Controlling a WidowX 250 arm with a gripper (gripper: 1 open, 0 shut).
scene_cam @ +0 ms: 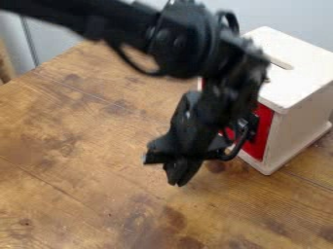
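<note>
My gripper (pixel 180 167) hangs low over the wooden table (pixel 65 165), just left of a white box (pixel 294 105) with a red front panel (pixel 262 130). The arm covers most of that front and much of the black handle on it. The fingers are dark and blurred, so whether they are open or shut is unclear.
The table to the left and in the foreground is bare. A pale wall stands behind, and the box takes up the right side.
</note>
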